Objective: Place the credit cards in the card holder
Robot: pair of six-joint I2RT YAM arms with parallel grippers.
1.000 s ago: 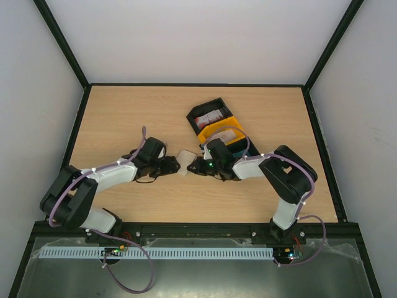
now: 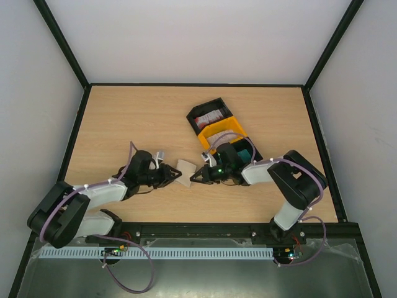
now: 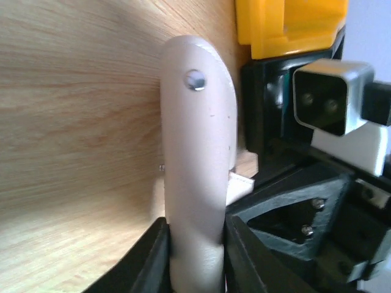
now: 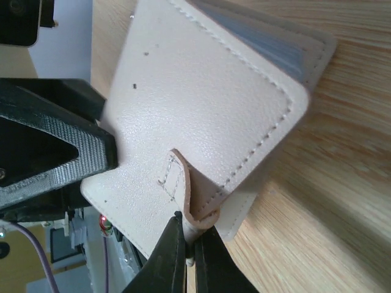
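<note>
The pale card holder (image 2: 185,173) is between my two grippers above the front middle of the table. In the right wrist view the holder (image 4: 201,116) is tilted, with bluish clear sleeves (image 4: 263,43) showing between its covers. My right gripper is shut on the thin leather tab (image 4: 198,201) of the holder. In the left wrist view the holder's long rounded spine (image 3: 195,140), with a metal stud, runs down between the fingers of my left gripper, which clamp it. Cards (image 2: 209,118) lie in the bins.
A black bin (image 2: 218,103), a yellow bin (image 2: 234,123) and another black bin (image 2: 255,151) stand in a slanting row behind my right arm. The left and far right parts of the table are bare.
Both grippers and the holder have moved toward the front of the table. The left gripper has come down furthest. The bins have not moved.
</note>
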